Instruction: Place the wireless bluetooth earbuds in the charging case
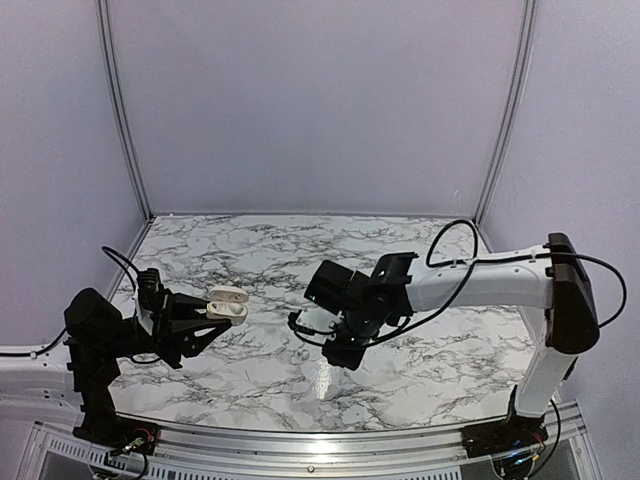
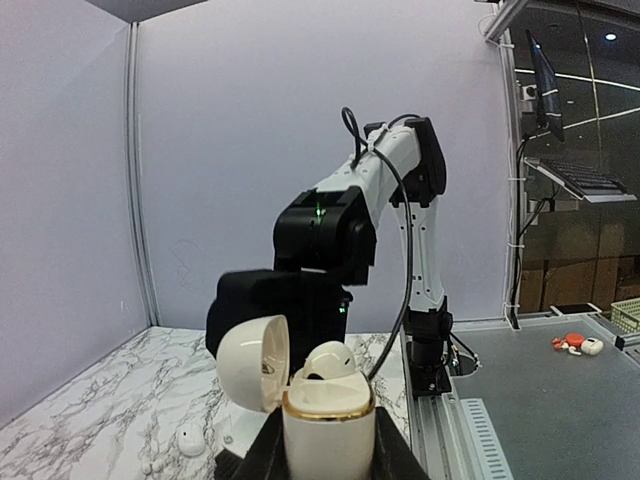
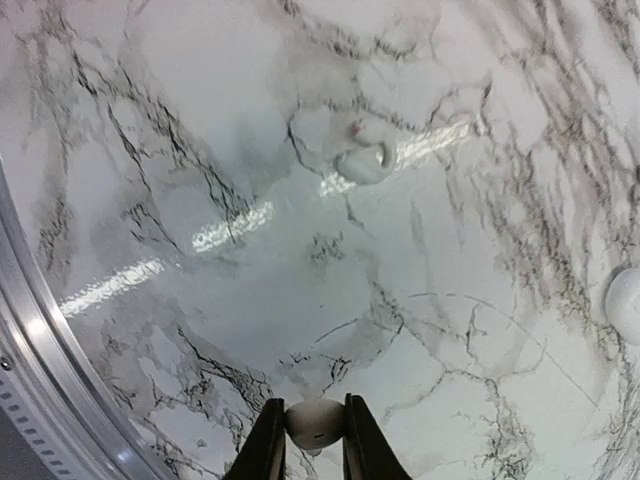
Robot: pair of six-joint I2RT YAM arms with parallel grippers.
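In the top view, the white charging case [image 1: 228, 310] hangs at the left with its lid raised. My left gripper [image 1: 212, 320] is shut on its body. From the left wrist view, the lid [image 2: 252, 365] tilts left, and a rounded white shape [image 2: 330, 360] rises from the opening; I cannot tell whether that is a seated earbud. My right gripper is shut on a white earbud [image 3: 316, 424], low in the right wrist view and apart from the case. Another earbud [image 3: 366, 162] lies on the marble table.
Cut off at the right edge of the right wrist view is a rounded white object [image 3: 625, 305]. A metal rail [image 3: 50, 350] borders the table's front. Much of the marble surface [image 1: 300, 240] towards the back is clear.
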